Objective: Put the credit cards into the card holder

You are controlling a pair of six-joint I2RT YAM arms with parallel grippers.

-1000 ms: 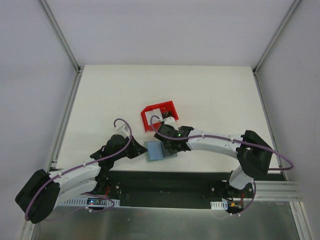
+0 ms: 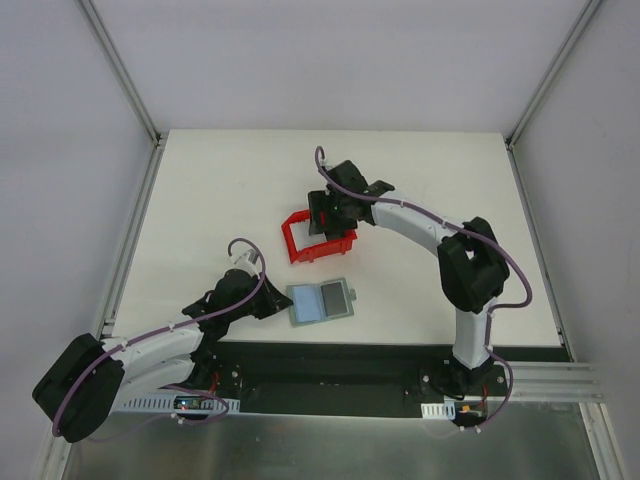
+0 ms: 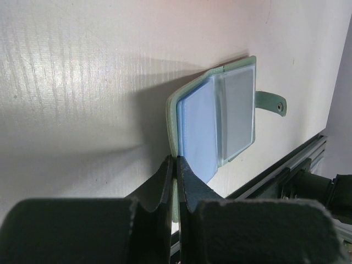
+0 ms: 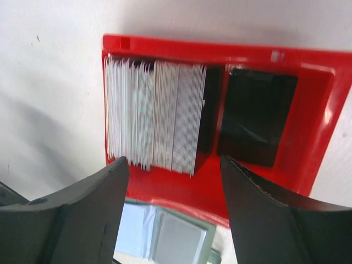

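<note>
The green card holder [image 3: 236, 110], with a blue sleeve and a clear sleeve, lies open on the table. My left gripper is shut at its left edge; whether that edge is between the fingers is hard to tell. A red tray [image 4: 300, 60] holds rows of white cards [image 4: 176, 115] and dark cards [image 4: 256, 110]. My right gripper is open above the tray, its fingers spanning most of the white cards.
The white tabletop [image 2: 190, 190] is clear around the tray and holder. A dark gap and metal rail run along the front edge.
My right gripper has moved from over the card holder up to the red tray. The left arm has barely moved.
</note>
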